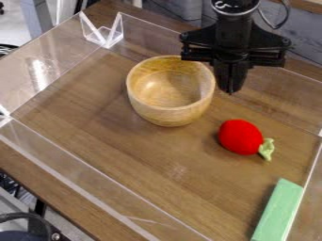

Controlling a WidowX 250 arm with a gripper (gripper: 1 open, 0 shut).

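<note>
The black gripper (229, 73) hangs high at the top centre-right, just to the right of and above the wooden bowl (169, 104). Its fingertips are small and dark, and I cannot tell how far apart they are. A red plush vegetable (239, 136) with a green stem lies on the table to the right of the bowl, below the gripper and apart from it. A pale green block (278, 211) lies at the lower right.
Clear plastic walls edge the wooden table (113, 169) on the left and right. A small clear holder (104, 34) stands at the upper left. The middle-lower table is bare.
</note>
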